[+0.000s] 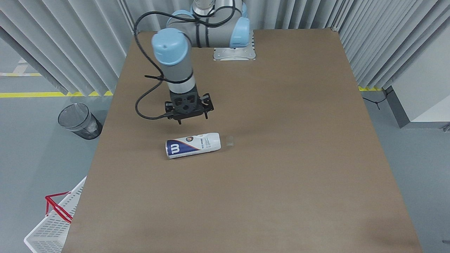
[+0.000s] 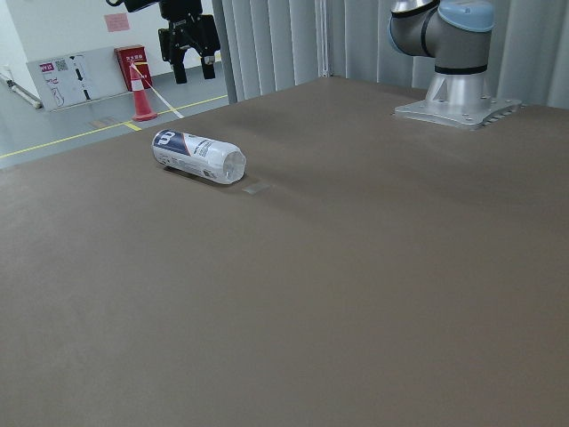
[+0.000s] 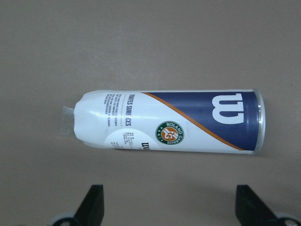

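Note:
A white-and-blue Wilson tube (image 1: 192, 145) (image 2: 198, 157) (image 3: 168, 120) lies on its side on the brown table (image 1: 295, 168), with a small clear tab at its white end. My gripper (image 1: 192, 119) hangs above the table, a little behind the tube in the front view, pointing down. In the wrist view its fingers stand wide apart below the tube, with nothing between them; in the left view it is raised well clear of the surface.
The arm's mounting plate (image 1: 234, 53) is at the back edge of the table. Off the table's left side, on the floor, stand a bin (image 1: 80, 121) and a white basket (image 1: 50, 234). The rest of the tabletop is bare.

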